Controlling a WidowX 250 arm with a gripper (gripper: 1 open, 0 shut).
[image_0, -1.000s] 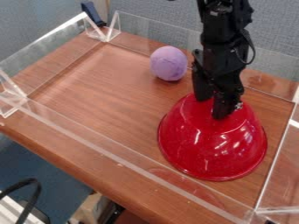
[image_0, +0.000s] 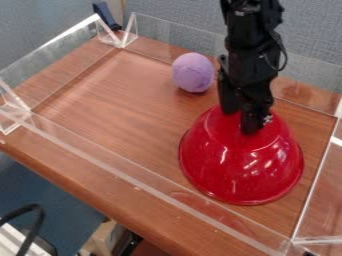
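Note:
The black robot gripper (image_0: 249, 110) reaches down from the top right onto the crown of a red dome-shaped object (image_0: 238, 166), which looks like an upturned bowl, at the right of the wooden tray floor. Its fingertips are at the top of the dome, dark against it, so I cannot tell whether they are open or shut. A purple ball (image_0: 193, 72) sits behind and left of the dome, apart from it.
Clear plastic walls (image_0: 27, 110) border the wooden surface (image_0: 107, 110). The left and middle of that surface are bare. A grey wall stands at the back.
The gripper and the red dome have shifted slightly to the left. The purple ball looks unmoved.

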